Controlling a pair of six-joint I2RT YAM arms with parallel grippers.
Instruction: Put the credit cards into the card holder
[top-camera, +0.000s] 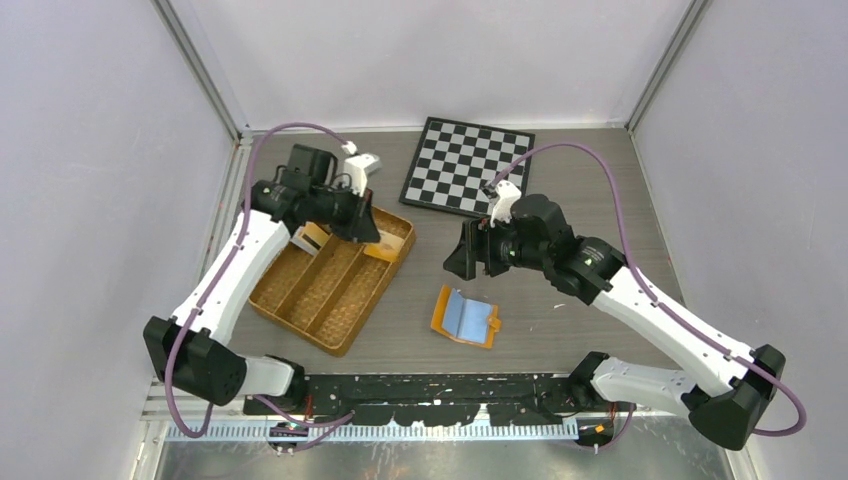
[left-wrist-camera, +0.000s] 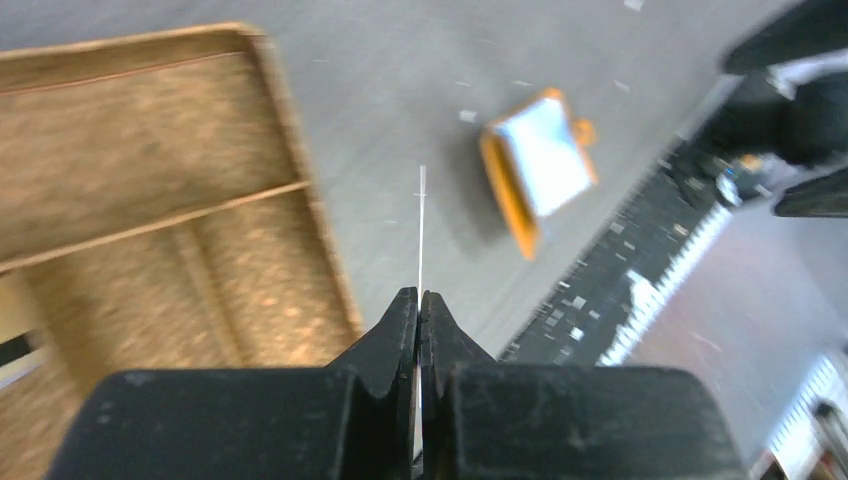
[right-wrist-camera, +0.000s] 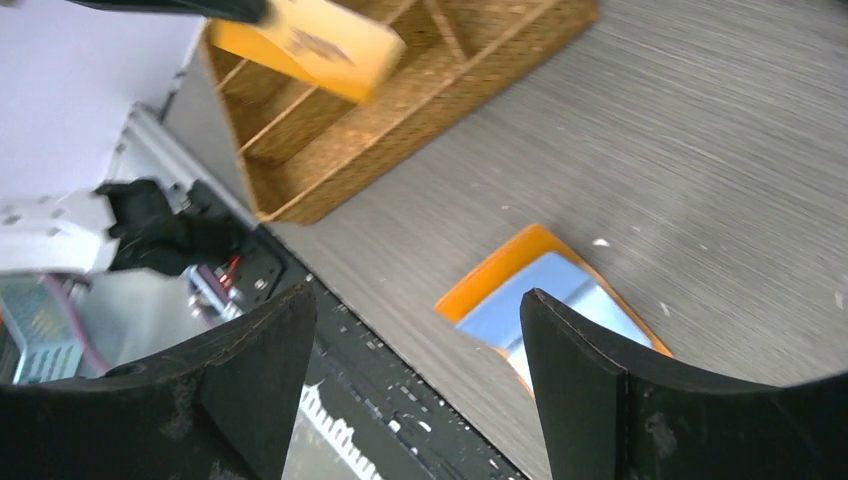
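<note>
My left gripper is shut on an orange-yellow card (right-wrist-camera: 335, 45); from the left wrist it shows edge-on as a thin pale line. In the top view that card (top-camera: 385, 248) hangs over the right side of the brown tray. The orange card holder (top-camera: 439, 308) lies spread open on the table, its pale blue inside (top-camera: 467, 317) facing up. My right gripper stands open above the holder, its fingers wide apart and nothing between them. More cards (top-camera: 310, 237) sit in the tray's left compartment, partly behind the left arm.
The divided brown woven tray (top-camera: 338, 346) stands on the left of the table. A black-and-white checkered board (top-camera: 455, 160) lies at the back, partly behind the right arm. Bare table (top-camera: 410, 300) separates tray and holder.
</note>
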